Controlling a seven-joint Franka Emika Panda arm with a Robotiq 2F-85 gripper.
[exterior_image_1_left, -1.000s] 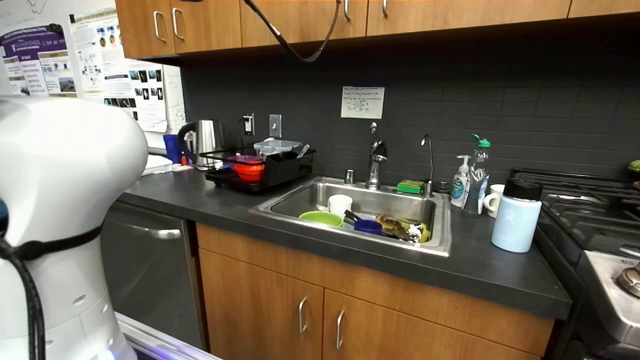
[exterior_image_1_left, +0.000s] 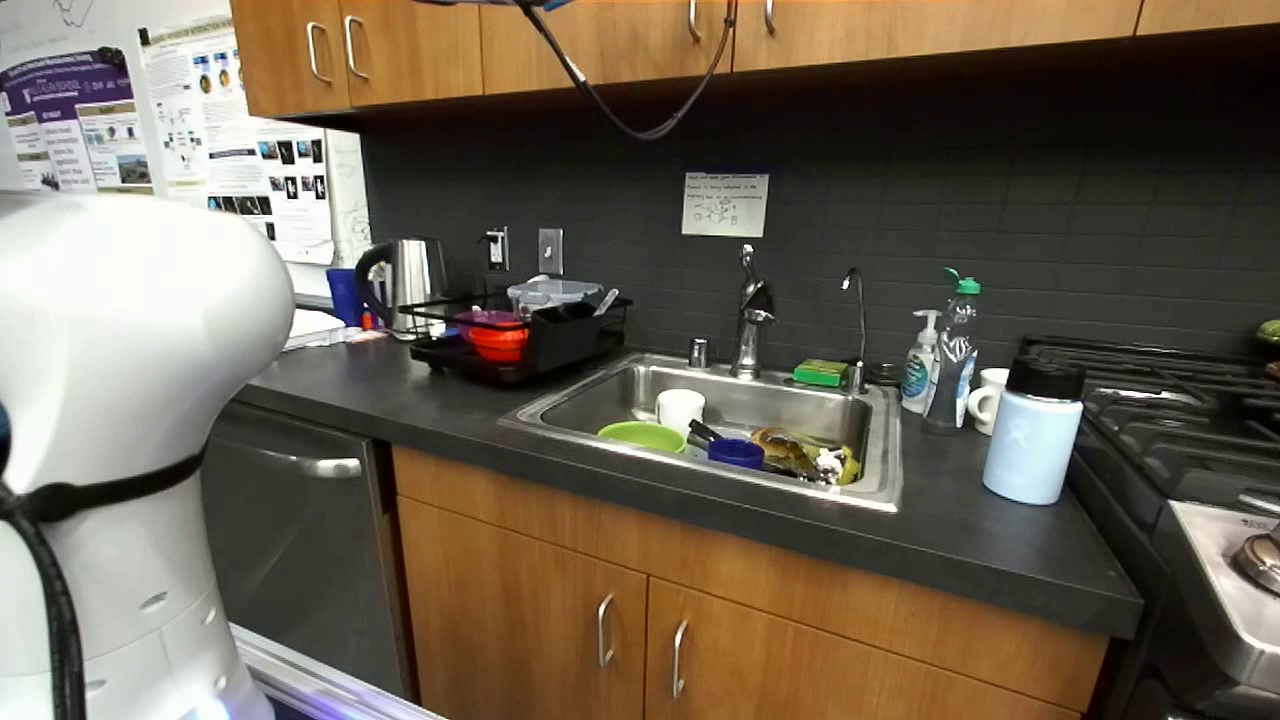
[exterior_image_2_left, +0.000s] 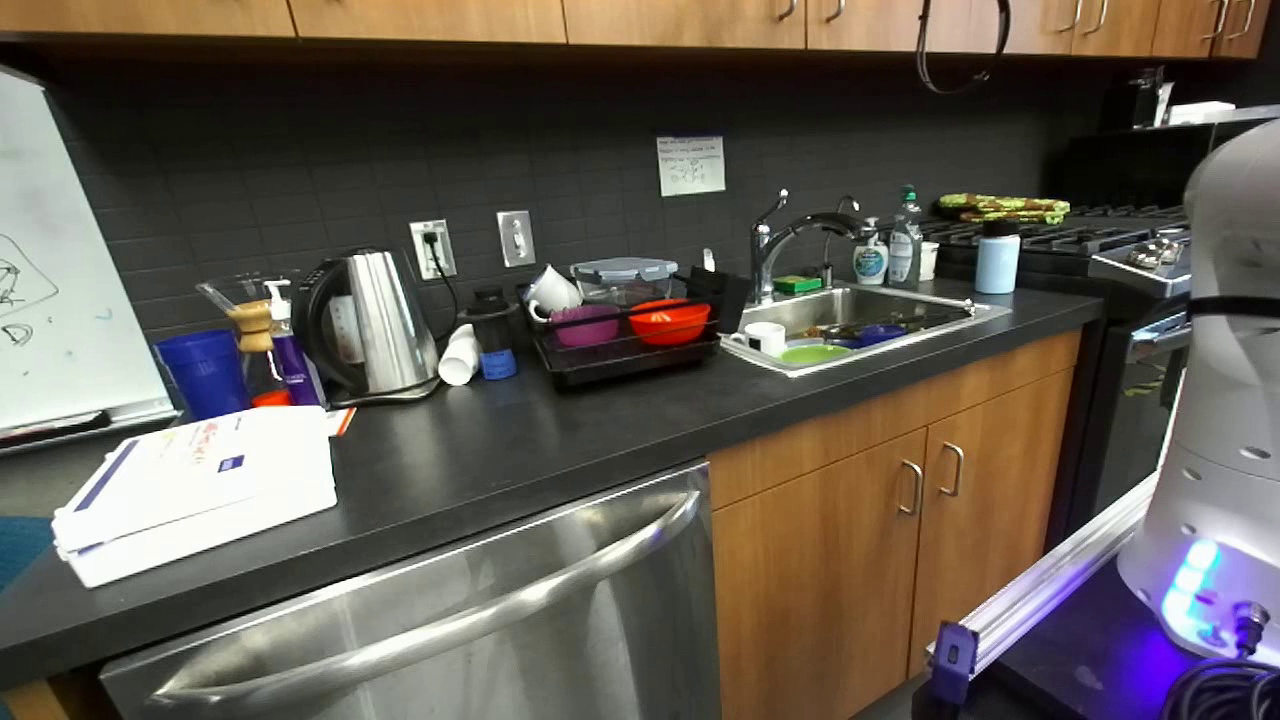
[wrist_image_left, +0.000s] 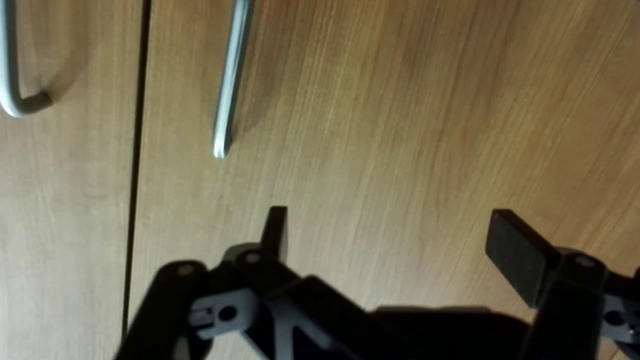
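My gripper stands open in the wrist view, its two dark fingers wide apart and nothing between them. Behind them is a wooden cabinet door (wrist_image_left: 384, 156). A silver bar handle (wrist_image_left: 231, 84) on that door lies up and left of the fingers, clear of them. Left of a dark seam, a neighbouring door (wrist_image_left: 72, 198) carries a second handle (wrist_image_left: 11, 66), cut off by the frame edge. Neither exterior view shows the gripper. A black cable loop (exterior_image_1_left: 654, 130) from the arm hangs before the upper cabinets (exterior_image_1_left: 600, 48).
Dishes, including a green bowl (exterior_image_1_left: 644, 436) and white mug (exterior_image_1_left: 680, 409), sit in the sink (exterior_image_1_left: 576, 414). A loaded dish rack (exterior_image_2_left: 624, 360) and a kettle (exterior_image_2_left: 390, 324) stand left of it. A light-blue bottle (exterior_image_1_left: 1033, 438) is near the stove. Bare counter (exterior_image_2_left: 504, 432) lies before the rack.
In exterior view 1 the hanging cable loop has moved right and slightly lower, and a bit of the arm shows at the top edge. Counter and sink items look unchanged.
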